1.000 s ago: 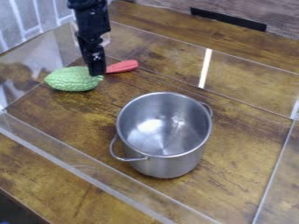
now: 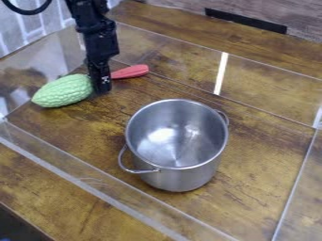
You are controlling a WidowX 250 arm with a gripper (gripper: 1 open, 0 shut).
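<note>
My black gripper point(image 2: 98, 80) is down at the upper left, at the right end of a pale green, bumpy corn-like vegetable point(image 2: 60, 92); whether its fingers are open or shut is hard to make out. A red object point(image 2: 131, 72), long and thin, lies just right of the gripper, partly behind it. A large steel pot point(image 2: 175, 144) with two handles stands at the centre right.
The wooden table point(image 2: 258, 113) is clear on the right and at the front left. Clear strips or panels edge the work area, with a white streak of reflected light at the back right.
My gripper has moved down beside the green vegetable, which has shifted left and slightly down and turned a little. The pot has not moved.
</note>
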